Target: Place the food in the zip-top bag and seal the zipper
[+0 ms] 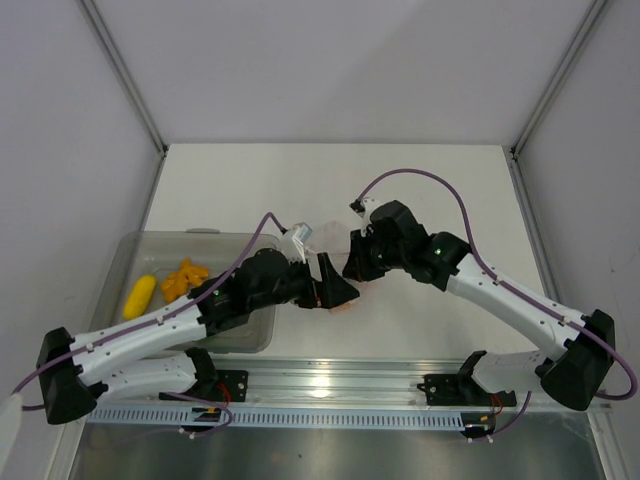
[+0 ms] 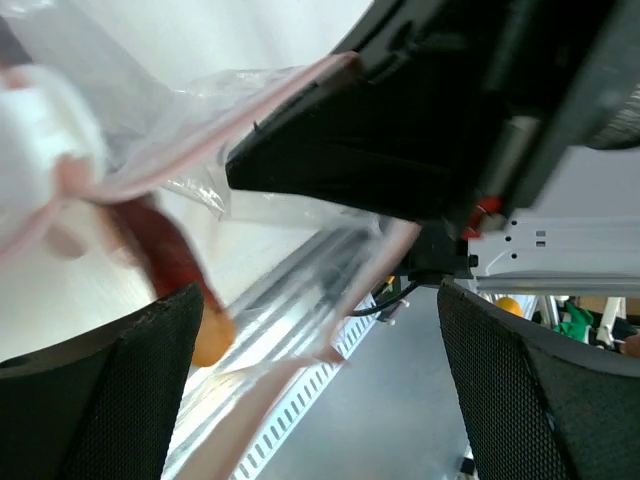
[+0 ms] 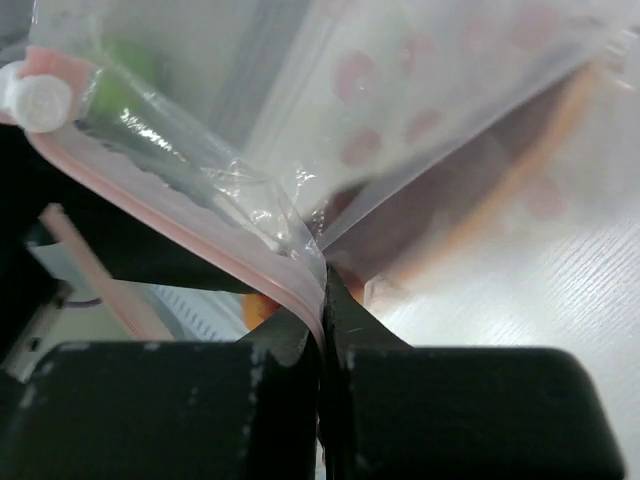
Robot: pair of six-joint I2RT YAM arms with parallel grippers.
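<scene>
The clear zip top bag (image 1: 328, 237), with pink dots and a pink zipper strip, lies mostly hidden under both grippers in the top view. My right gripper is shut on its pink-edged rim, the thin film running between the fingertips. The white zipper slider (image 3: 42, 103) sits on the strip at left. My left gripper stands wide open, its fingers either side of the sagging bag edge but not closed on it. Beyond the strip, a brown food piece with an orange end (image 2: 178, 255) shows at the bag; whether it is fully inside, I cannot tell.
At the left stands a grey tray (image 1: 165, 238) holding a yellow piece (image 1: 140, 297) and an orange piece (image 1: 184, 278). Something green (image 3: 130, 75) shows through the film in the right wrist view. The table's back and right are clear.
</scene>
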